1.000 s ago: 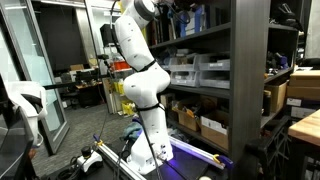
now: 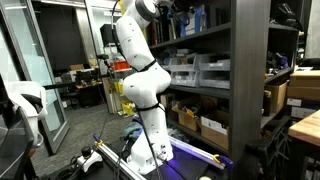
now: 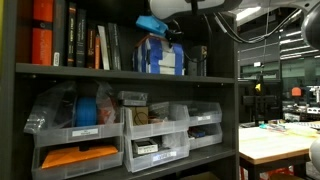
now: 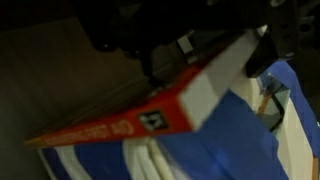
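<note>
In the wrist view my gripper stands open over the edge of a thin box or book (image 4: 165, 118) with a red spine and a white end. One dark finger (image 4: 128, 35) shows on the left, the other at the upper right, both in deep shadow. Whether either touches the box cannot be made out. Blue and white boxes (image 4: 100, 158) lie under the red one. In exterior view 2 a blue and white box (image 3: 162, 57) stands on the top shelf, close below the arm's end.
Books (image 3: 60, 35) stand to the left on the upper shelf (image 3: 110, 73). Clear plastic bins (image 3: 155, 123) fill the shelf below. A dark upright post (image 2: 245, 75) borders the shelves in exterior view 1. To the right lies a wooden table (image 3: 270, 143).
The upper part of the arm has shifted slightly to the right at the top of exterior view 1. The shelves and bins look the same.
</note>
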